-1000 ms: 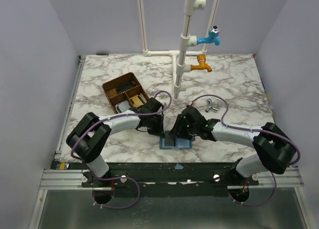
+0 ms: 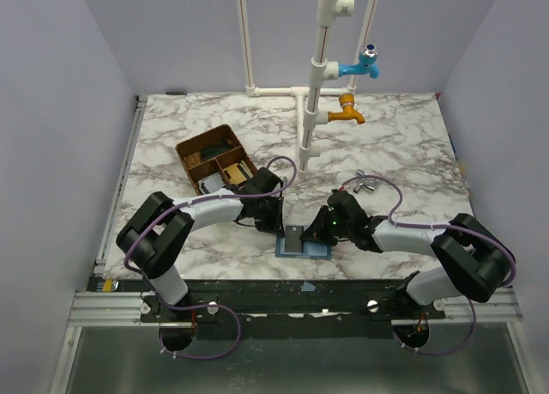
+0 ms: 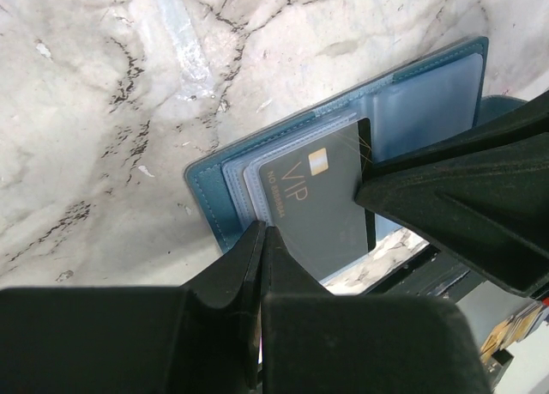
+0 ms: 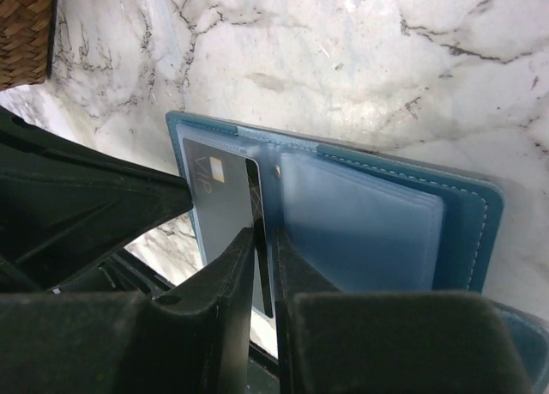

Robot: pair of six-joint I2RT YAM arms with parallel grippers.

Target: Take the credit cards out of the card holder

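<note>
The blue card holder [image 3: 426, 105] lies open on the marble table with a grey VIP card [image 3: 317, 214] in its sleeve at one side. My left gripper is shut, its tips at the card's edge, with nothing seen between them. My right gripper has its tips on the card's black-striped edge; whether they grip it is hard to tell. The other half [image 4: 360, 222] of the holder shows a clear pocket.
A brown compartment box [image 2: 206, 145] stands at the back left. Metal pieces [image 2: 364, 181] lie behind my right arm. A pipe frame with blue and orange taps rises at the back centre.
My right gripper and arm have shifted right and toward the front. My left arm and the holder look nearly unchanged.
</note>
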